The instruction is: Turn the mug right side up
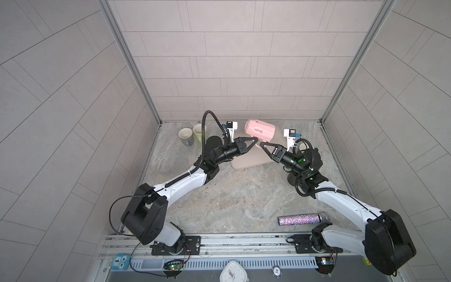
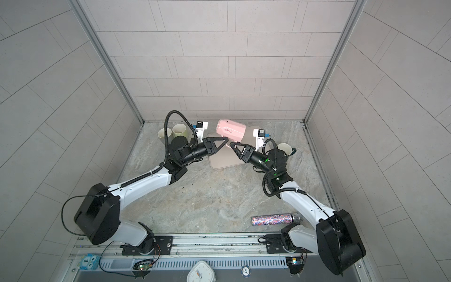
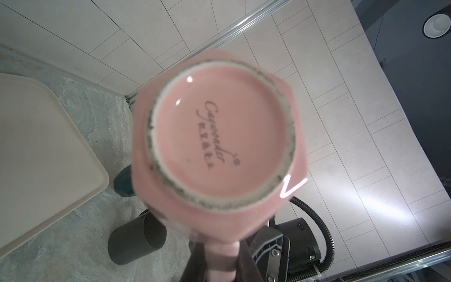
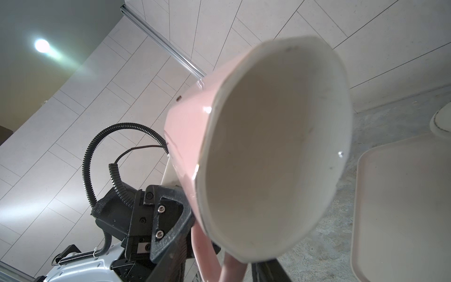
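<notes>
The pink mug (image 1: 259, 130) is held in the air on its side above the tray, its handle hanging down. In the left wrist view its base faces me, and the handle (image 3: 221, 264) is pinched between dark fingers; my left gripper (image 1: 256, 139) is shut on it. The mug's white open mouth (image 4: 277, 150) faces the right wrist camera. My right gripper (image 1: 262, 144) is at the handle's mouth-side end, fingers (image 4: 270, 270) still apart, with part of the handle between them. Whether they touch it I cannot tell.
The beige tray (image 1: 246, 163) lies beneath. Two mugs (image 1: 186, 136) stand back left, and another mug (image 2: 284, 149) is right, behind the right arm. A dark cup (image 3: 136, 239) stands near the right arm. A glittery bottle (image 1: 300, 219) lies front right; the middle front is clear.
</notes>
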